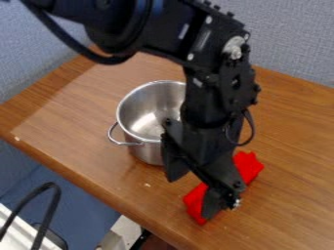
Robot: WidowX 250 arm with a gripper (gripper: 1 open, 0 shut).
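Note:
My gripper [202,187] is low at the centre right, its open fingers over a red block [252,166] that lies on the wooden table near the front edge. The gripper covers much of the block. A steel pot [136,115] with side handles stands to the left, partly behind the arm.
The wooden table [78,137] is otherwise clear to the left and at the right of the block. A blue-grey wall is at the back. Past the front left edge are a dark cable and white objects.

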